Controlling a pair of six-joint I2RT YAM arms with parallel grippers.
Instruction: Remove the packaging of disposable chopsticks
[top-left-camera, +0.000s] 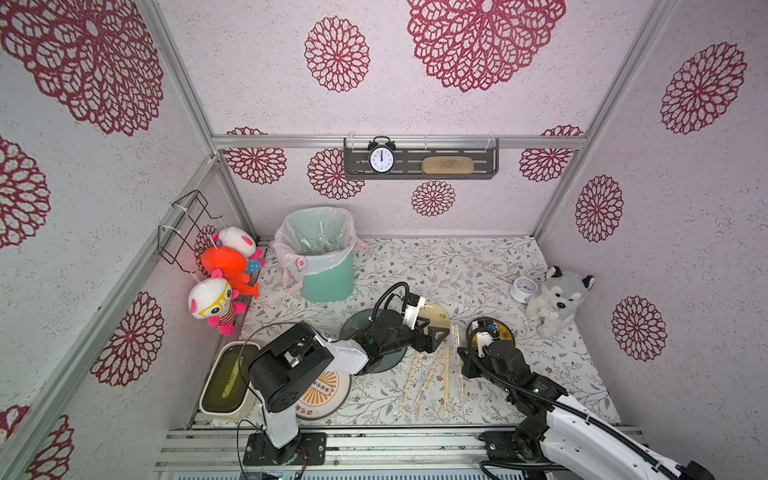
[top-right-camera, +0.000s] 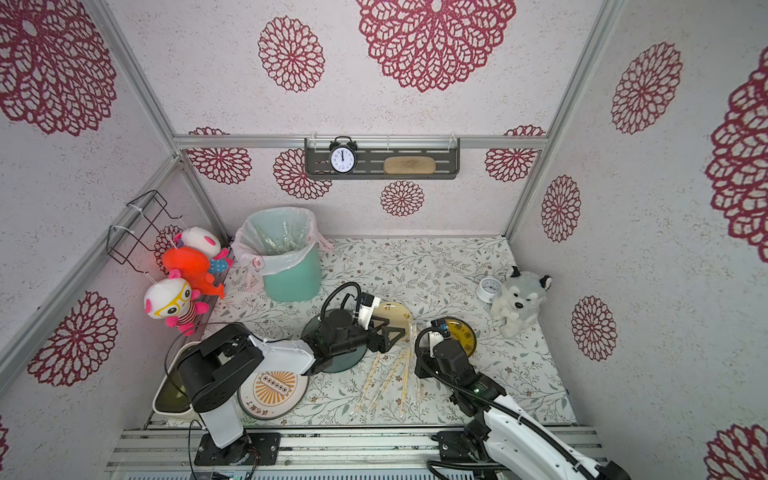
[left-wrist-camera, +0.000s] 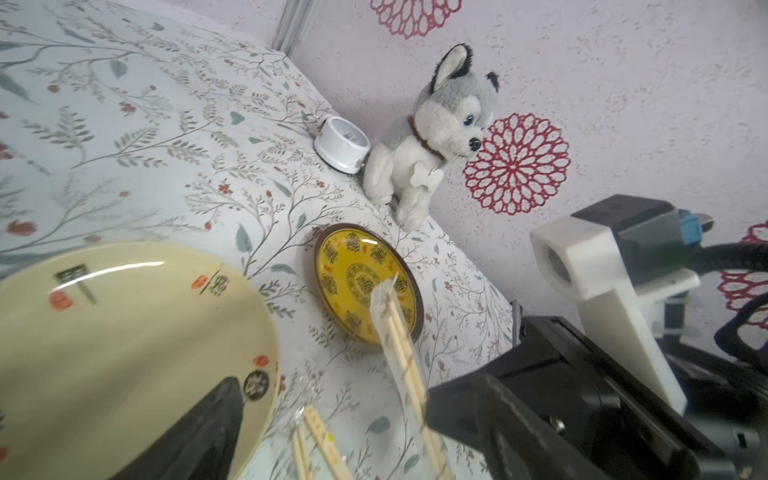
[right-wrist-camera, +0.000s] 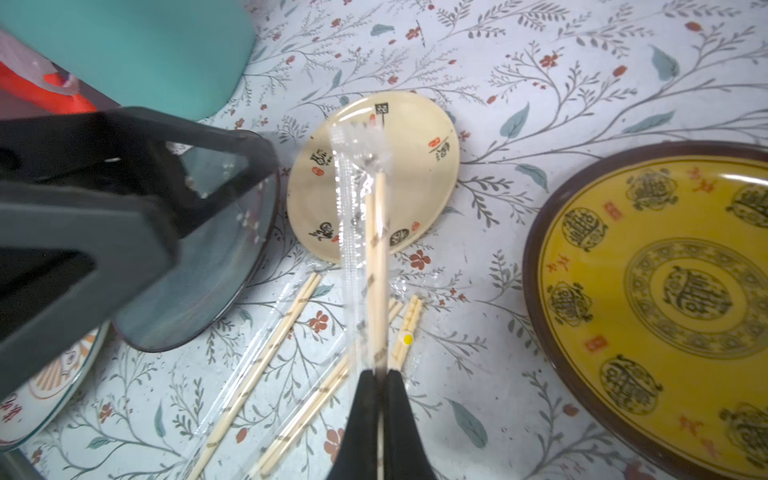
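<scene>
A pair of chopsticks in a clear wrapper (right-wrist-camera: 376, 256) stands up from my right gripper, whose fingers are shut on it lower down. The wrapper's empty top end (right-wrist-camera: 360, 148) reaches above the sticks. To the left, my left gripper is open, apart from the wrapper, with nothing between its fingers. In the left wrist view, the held pair (left-wrist-camera: 406, 360) rises in the space beyond the left fingers (left-wrist-camera: 200, 428). Several more wrapped chopsticks (right-wrist-camera: 260, 372) lie on the table below.
A cream plate (right-wrist-camera: 416, 160), a yellow plate (right-wrist-camera: 680, 280) and a dark blue-grey plate (right-wrist-camera: 208, 272) surround the work. The lined teal bin (top-left-camera: 328, 276) stands back left. A plush husky (top-left-camera: 558, 300) and a white round object (top-left-camera: 524, 289) sit back right. Back-centre table is clear.
</scene>
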